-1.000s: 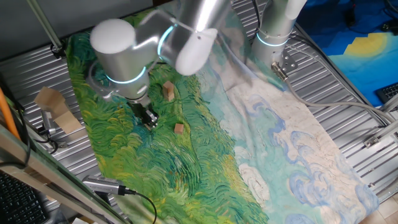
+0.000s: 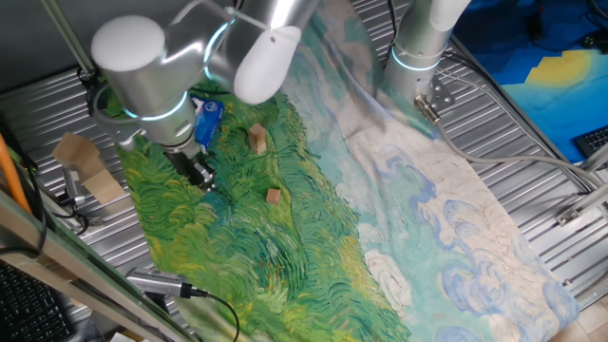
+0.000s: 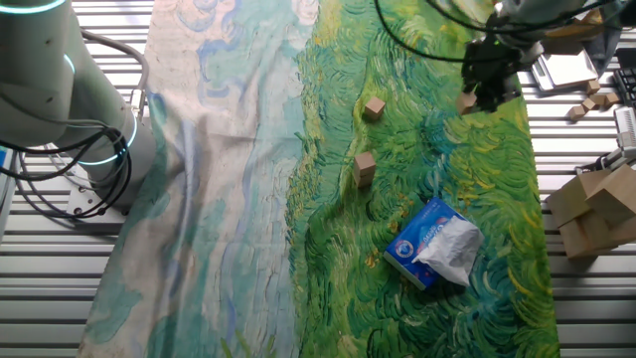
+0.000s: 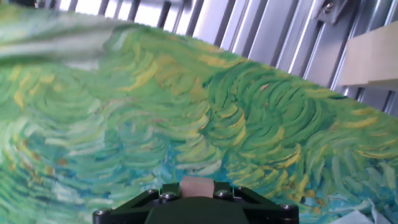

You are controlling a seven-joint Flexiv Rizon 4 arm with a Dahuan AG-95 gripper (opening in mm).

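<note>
A small wooden block (image 4: 197, 186) is between the fingers of my gripper, at the bottom edge of the wrist view. In exterior view 2 that block (image 3: 465, 102) shows beside the dark gripper (image 3: 487, 89), over the green part of the cloth. Exterior view 1 has the gripper (image 2: 207, 183) left of the other blocks, its grip too small to make out there. A lone wooden block (image 2: 274, 196) rests on the cloth. Nearby stands a taller wooden piece (image 3: 364, 169), seemingly stacked blocks, clear of the gripper.
A blue tissue pack (image 3: 429, 242) with a white tissue sticking out lies on the cloth, partly behind the arm in exterior view 1. Cardboard boxes (image 2: 87, 167) sit off the cloth's edge. A camera device (image 2: 157, 283) is at the near side. The pale cloth half is free.
In exterior view 1 the arm and gripper have moved left, away from the two wooden pieces, uncovering the blue tissue pack. The pieces on the cloth have stayed put.
</note>
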